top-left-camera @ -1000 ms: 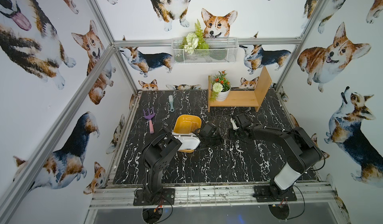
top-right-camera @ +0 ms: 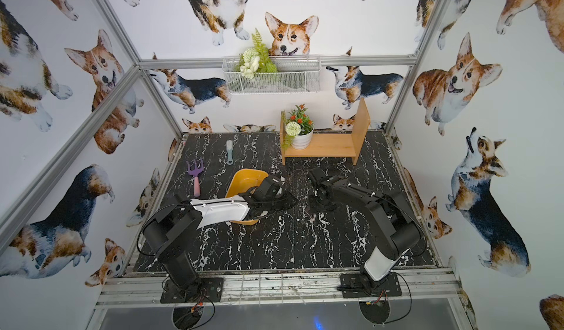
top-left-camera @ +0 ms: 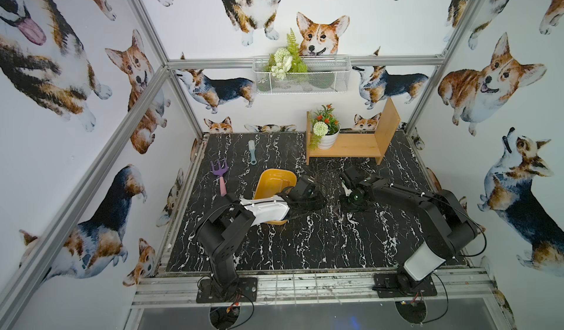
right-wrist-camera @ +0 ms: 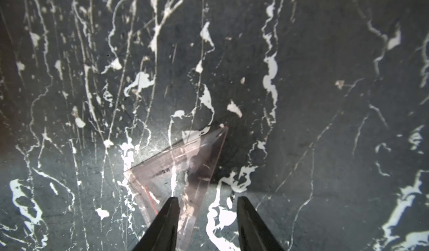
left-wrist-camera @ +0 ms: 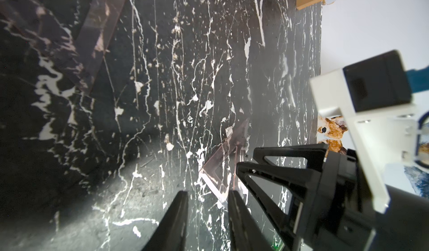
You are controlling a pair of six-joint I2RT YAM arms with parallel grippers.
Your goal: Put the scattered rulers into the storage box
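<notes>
Two arms reach over the black marbled table. My left gripper is open above it; in the left wrist view a clear triangle ruler (left-wrist-camera: 214,172) lies just beyond its fingertips, and more translucent rulers (left-wrist-camera: 96,41) lie at upper left. My right gripper is open, with a triangle ruler (right-wrist-camera: 196,161) under and just left of its fingers. The yellow storage box (top-left-camera: 271,177) stands left of centre, partly hidden by the left arm; its contents cannot be fully seen.
A wooden shelf (top-left-camera: 358,145) with a potted plant (top-left-camera: 326,127) stands at the back. A purple-pink fork (top-left-camera: 222,183) and a teal-handled tool (top-left-camera: 252,153) lie at the left. A wire basket (top-left-camera: 302,83) hangs on the rear wall.
The left arm has shifted slightly leftward over the box. The right gripper has moved slightly toward the front of the table.
</notes>
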